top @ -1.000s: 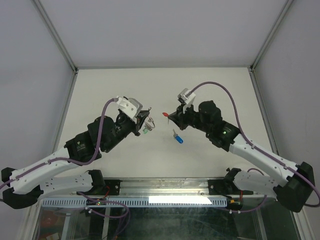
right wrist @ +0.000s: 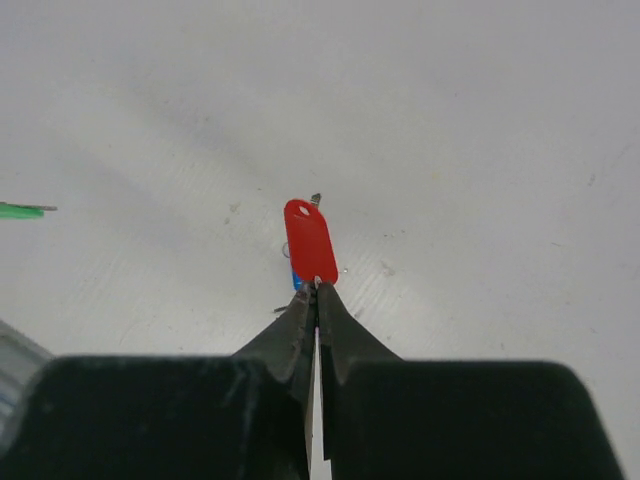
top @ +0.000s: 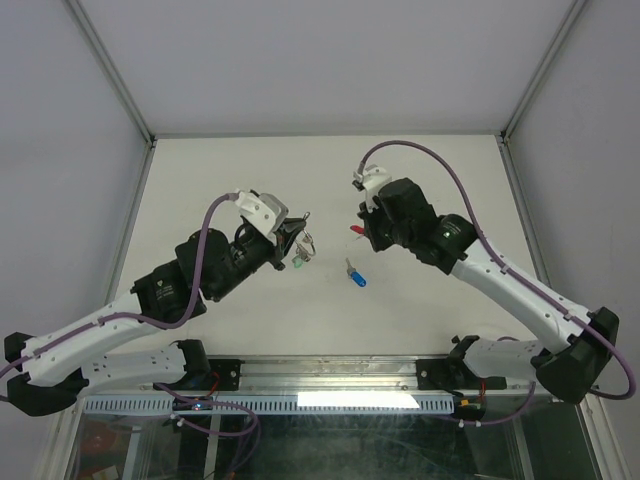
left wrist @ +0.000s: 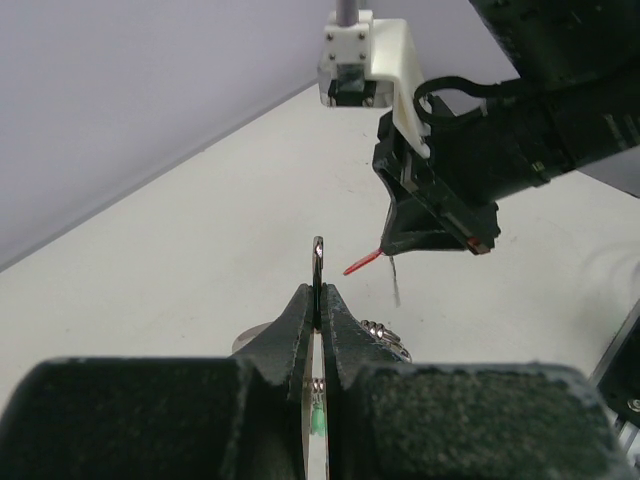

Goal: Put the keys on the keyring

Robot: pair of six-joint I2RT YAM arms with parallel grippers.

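Observation:
My left gripper (top: 298, 222) is shut on the thin metal keyring (top: 308, 246), whose end sticks up past the fingertips in the left wrist view; the loop hangs below. A green key (top: 298, 262) dangles low on it. To the right, apart from the ring, my right gripper (top: 366, 228) is shut on the red key (top: 356, 229). The right wrist view shows that key's red head (right wrist: 309, 240) beyond the fingers, its hole uncovered. A blue key (top: 357, 277) lies on the table, partly hidden behind the red one in the right wrist view.
White tabletop (top: 240, 165) lies bare at the back and around the blue key. Grey walls (top: 60, 170) border the sides and rear. A metal rail (top: 330, 372) runs along the front edge.
My right gripper has drawn back to the right with the red key, widening the gap to the keyring. The left gripper has shifted slightly rightward. The blue key lies where it was.

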